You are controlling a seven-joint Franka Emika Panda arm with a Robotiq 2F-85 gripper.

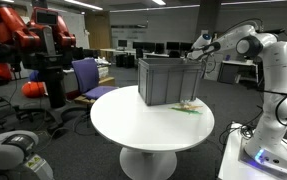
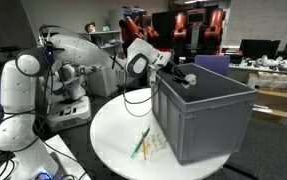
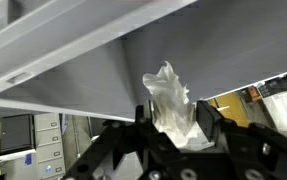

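A crumpled white piece, like paper or tissue (image 3: 171, 100), shows between the dark fingers of my gripper in the wrist view. Whether the fingers press on it or stand loose around it cannot be told. In exterior view 2 my gripper (image 2: 180, 77) hangs at the open top of a large grey bin (image 2: 198, 125), the white piece (image 2: 190, 79) at its tip. The bin's inside floor is hidden in both exterior views.
The bin stands on a round white table (image 1: 133, 120). Several thin coloured items, among them a green one (image 1: 186, 110), lie on the table beside it. The front of the table is clear. An office chair (image 1: 88, 78) stands behind.
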